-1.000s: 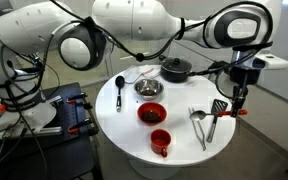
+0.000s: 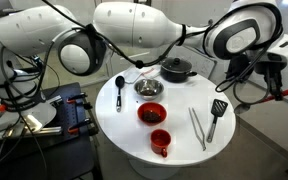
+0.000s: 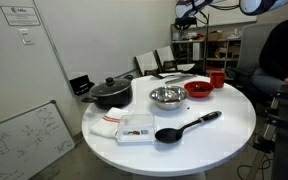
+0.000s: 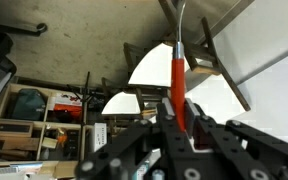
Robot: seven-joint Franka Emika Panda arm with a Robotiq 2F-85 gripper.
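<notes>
A red-handled utensil [image 4: 178, 88] is held in my shut gripper [image 2: 276, 91]. In the wrist view, its red handle rises from between the dark fingers, and a thin metal shaft runs from it to the top edge. Its far end is cut off there. Exterior view 1 has the gripper beyond the right edge of the round white table, above the floor.
On the table lie a black spatula [image 2: 218, 108], a long metal utensil [image 2: 197, 128], a red mug [image 2: 160, 141], a red bowl [image 2: 150, 107], a steel bowl [image 3: 168, 97], a black pot [image 3: 110, 93] and a black ladle [image 3: 169, 134]. The table's left front is bare.
My gripper has moved right and somewhat upward, carrying the red-handled utensil from above the table's right edge out past it. The things on the table look unmoved.
</notes>
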